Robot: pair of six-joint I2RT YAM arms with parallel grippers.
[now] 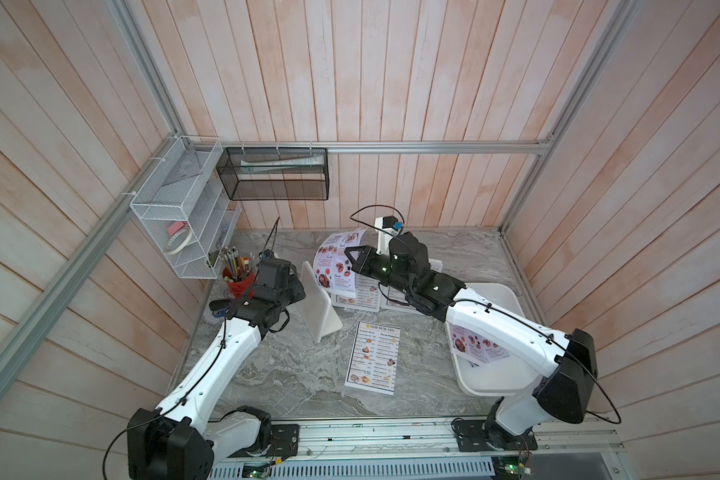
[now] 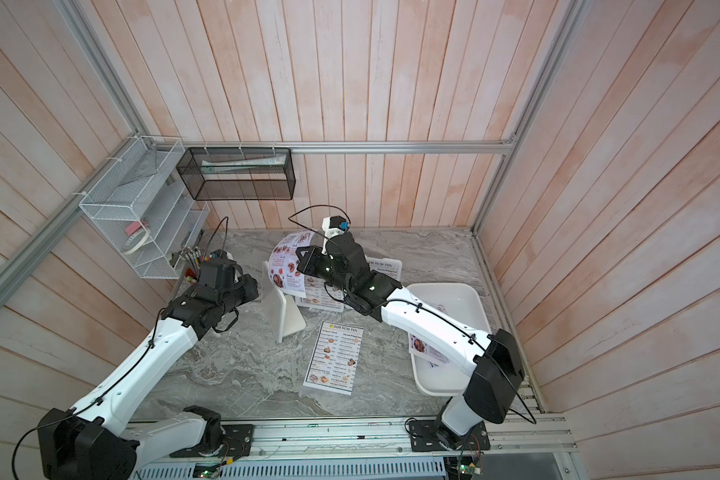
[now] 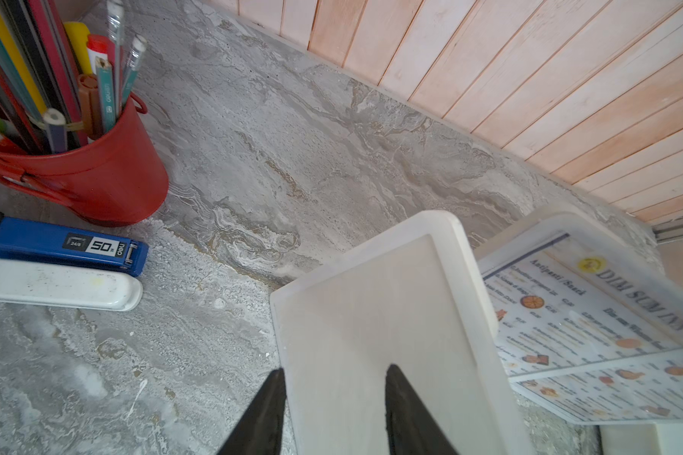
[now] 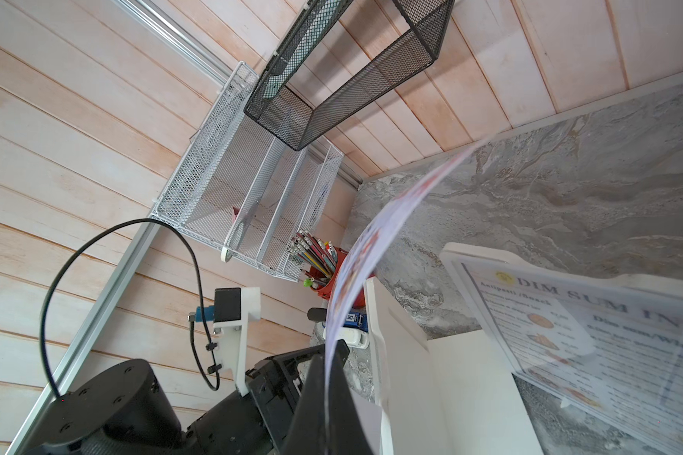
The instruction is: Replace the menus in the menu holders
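An empty white menu holder [image 3: 379, 326] leans on the table at the left. Over it in the left wrist view my left gripper is open, its fingers apart and nothing seen held. A curved pinkish menu sheet [image 1: 337, 264] is pinched in my right gripper, which is shut on it; the sheet hangs close to the empty holder's right side. Behind the right arm stand holders carrying Dim Sum Inn menus [image 4: 584, 326]. Another Dim Sum Inn menu [image 1: 373, 357] lies flat on the table in front.
A white tray [image 1: 492, 385] with pinkish menus lies at the right, partly under the right arm. A red bucket of pencils [image 3: 121, 174] and a blue stapler [image 3: 68, 242] stand at the left. The table's front left is bare.
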